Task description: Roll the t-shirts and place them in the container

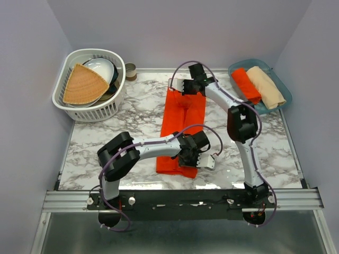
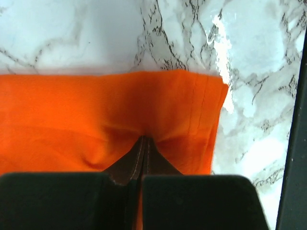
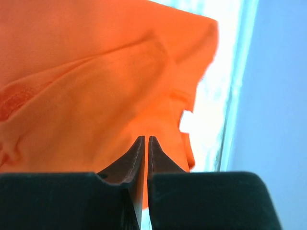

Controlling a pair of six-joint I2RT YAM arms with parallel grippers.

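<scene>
An orange t-shirt [image 1: 172, 117], folded into a long strip, lies nearly straight from the back of the table towards its front. My left gripper is shut at the near end, where creases in the cloth meet its fingertips. At the far end my right gripper is shut on the cloth, with a narrow gap between its fingers. Raised folds of the shirt show in the right wrist view. In the top view both grippers hide part of the cloth. A teal basket [image 1: 286, 98] at the back right holds an orange cloth [image 1: 246, 85] and a beige cloth [image 1: 266, 87].
A white laundry basket [image 1: 100, 111] with plates and a woven fan-shaped piece [image 1: 85, 85] stands at the back left. Beside it is a small metal cup [image 1: 131, 71]. The marble tabletop [image 1: 95, 153] is bare on the left and at the front right.
</scene>
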